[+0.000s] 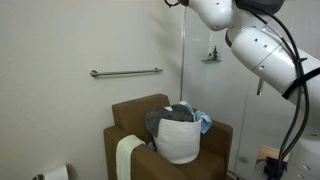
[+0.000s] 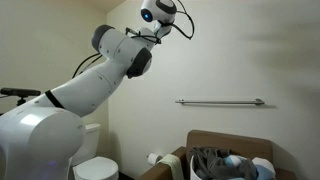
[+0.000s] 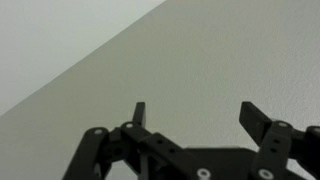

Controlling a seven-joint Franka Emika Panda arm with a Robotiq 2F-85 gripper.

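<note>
In the wrist view my gripper stands open, its two dark fingers wide apart with nothing between them. Behind them only a plain pale surface with a slanting edge shows. The arm [image 1: 235,25] reaches up to the top of exterior view 1. In exterior view 2 the arm [image 2: 125,52] also rises to the top edge, and the gripper cannot be made out there. Far below, a white basket [image 1: 178,142] holding dark grey cloth [image 1: 165,115] sits on a brown armchair [image 1: 215,140]. A blue-and-white cloth [image 1: 203,118] lies beside the grey one.
A cream cloth [image 1: 128,155] drapes over the chair's arm. A metal towel bar [image 1: 125,72] is fixed to the wall above. In exterior view 2 a white toilet [image 2: 95,165] stands at the left, near a toilet paper roll [image 2: 154,158]. The air around the raised arm looks clear.
</note>
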